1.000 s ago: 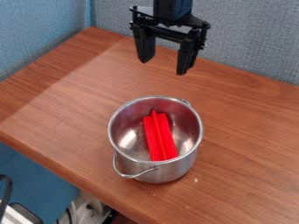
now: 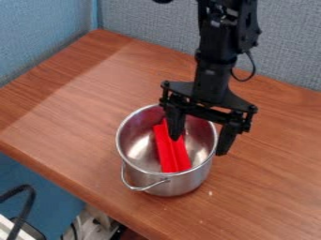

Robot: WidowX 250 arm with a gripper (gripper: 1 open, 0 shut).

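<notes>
A steel pot [image 2: 145,179] with a thin wire handle stands near the front left of the wooden table. Inside it lie red sticks [image 2: 172,156], side by side and lengthwise. My black gripper [image 2: 198,133] is open over the pot, its fingers reaching down at the rim and just inside it, partly covering the upper ends of the red sticks. Whether the fingertips touch the sticks I cannot tell.
The wooden table [image 2: 78,86] is bare to the left, back and right of the pot. Blue-grey padded walls close it in at the left and back. Cables show off the front-left edge.
My gripper has come down and forward from high above the back of the table to the pot. The pot and red sticks look unmoved.
</notes>
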